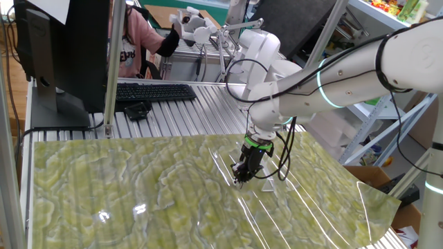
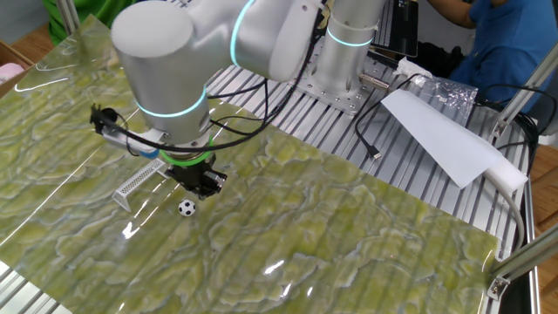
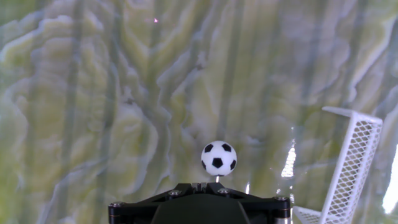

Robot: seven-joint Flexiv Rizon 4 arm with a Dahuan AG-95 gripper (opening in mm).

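A small black-and-white football [image 3: 219,158] rests on the marbled green sheet, just ahead of my gripper in the wrist view and slightly right of its centre. My fingers come together at the middle, shut, and nothing shows between them. From exterior view 2, the ball [image 2: 187,208] lies on the sheet beside the lowered gripper [image 2: 212,185], apart from it. A white goal with a mesh panel [image 3: 353,165] stands to the right in the wrist view. In exterior view 1 the gripper [image 1: 240,182] hides the ball, and part of the goal [image 1: 268,184] shows behind it.
Around the ball the green sheet [image 2: 349,235] is broad and bare. A keyboard [image 1: 156,92] and a monitor [image 1: 59,62] occupy the far left of the slatted table. White paper [image 2: 445,135] and a loose cable [image 2: 370,144] lie near the arm's base.
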